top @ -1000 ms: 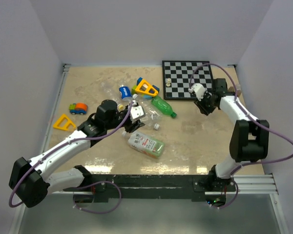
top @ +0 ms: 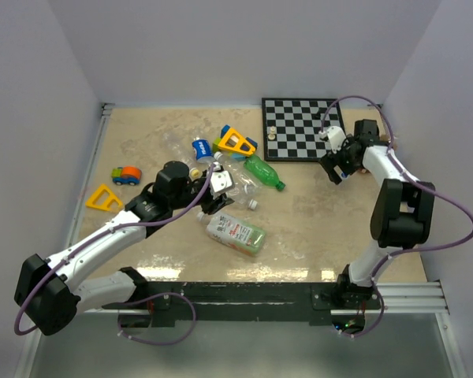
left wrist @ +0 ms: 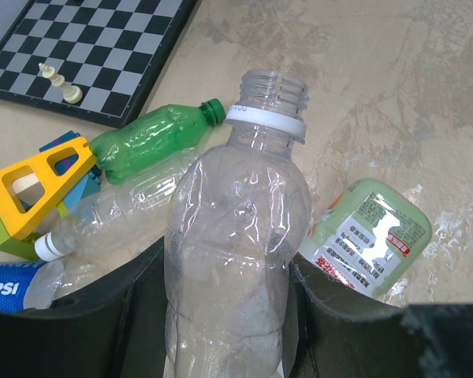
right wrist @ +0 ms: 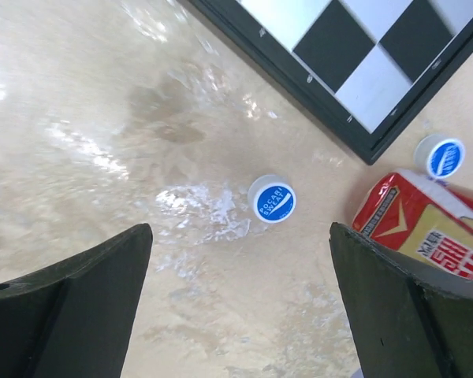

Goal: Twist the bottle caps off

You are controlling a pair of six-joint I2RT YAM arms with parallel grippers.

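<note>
My left gripper [top: 215, 196] holds a clear plastic bottle [left wrist: 236, 220] on its side, its threaded neck bare with a white ring and no cap on it. My right gripper [top: 335, 165] is open above the table's right side; in the right wrist view a white cap with blue top [right wrist: 272, 199] lies between and beyond its fingers, and a second cap [right wrist: 440, 155] sits near a red-labelled bottle. A green bottle [top: 262, 170], clear bottles with white caps [left wrist: 118, 213] and a green-based labelled bottle [top: 235, 232] lie on the table.
A chessboard [top: 299, 118] with pieces is at the back. Yellow and blue toys [top: 238, 143], a Pepsi bottle [top: 202, 150] and a toy car [top: 126, 176] are at left and centre. The middle-right table is mostly clear.
My right arm moved rightward to the table's right side, with its gripper open above the caps. My left arm with the bottle is still.
</note>
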